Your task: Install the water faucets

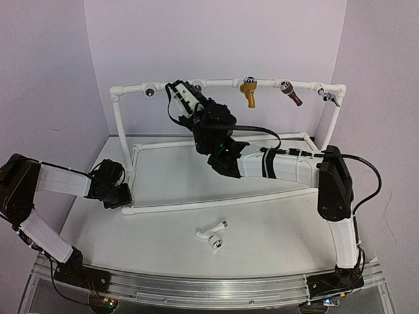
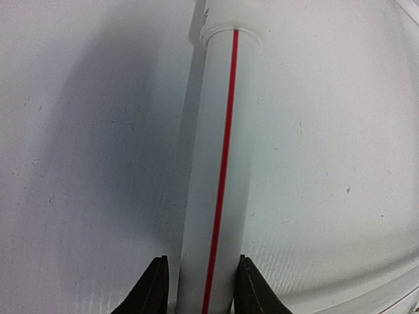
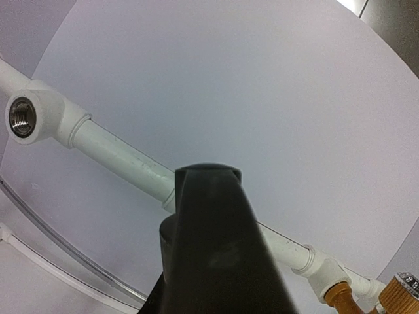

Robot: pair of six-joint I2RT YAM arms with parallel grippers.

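Note:
In the right wrist view a dark tapered piece, apparently a faucet (image 3: 222,242), fills the lower middle and covers part of the upper pipe. My right gripper (image 1: 190,93) is at that pipe, beside the second fitting (image 1: 198,84), and seems shut on the faucet; its fingers are mostly hidden. A white faucet (image 1: 211,235) lies loose on the table. Down at the frame's front left corner is my left gripper (image 1: 126,198). Its fingers (image 2: 152,288) stand on either side of a white pipe (image 2: 219,150) with a red stripe, close against it.
Orange (image 1: 249,91), dark red (image 1: 291,93) and chrome (image 1: 328,97) faucets hang along the upper pipe (image 1: 226,83) to the right. The leftmost fitting (image 1: 150,89) is an empty threaded socket. Bare table surrounds the loose white faucet.

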